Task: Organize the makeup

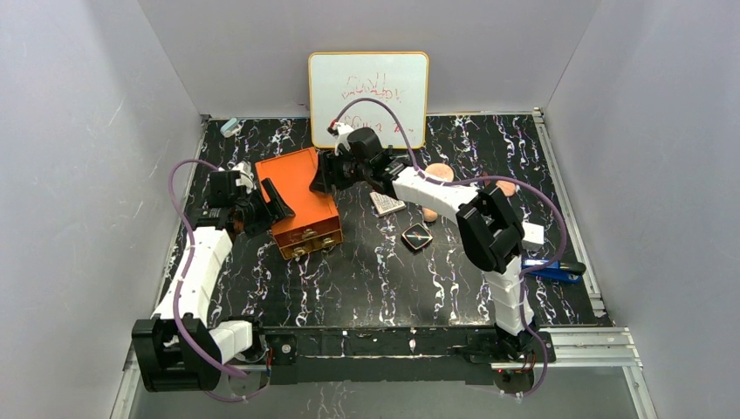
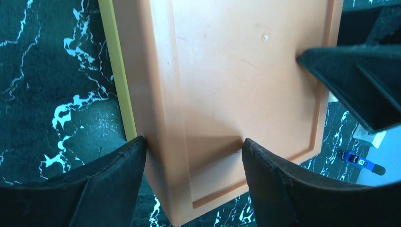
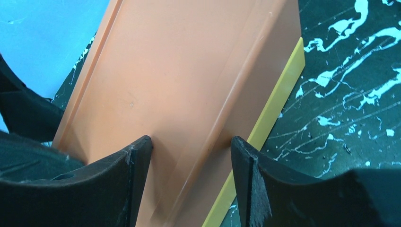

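An orange box with drawers point(image 1: 301, 209) stands on the left-middle of the table, its drawer pulls facing the front. My left gripper point(image 1: 270, 201) is at its left side; in the left wrist view, my left gripper straddles the box's edge, part open, fingertips against its surfaces. On the right side, my right gripper point(image 1: 325, 175) does likewise; in the right wrist view, my right gripper has fingertips at the lid and side wall of the box.
A dark square compact point(image 1: 416, 236), a pale palette point(image 1: 384, 206), sponges point(image 1: 429, 215) and a blue tool point(image 1: 550, 272) lie to the right. A whiteboard point(image 1: 367, 96) leans at the back. The front middle is clear.
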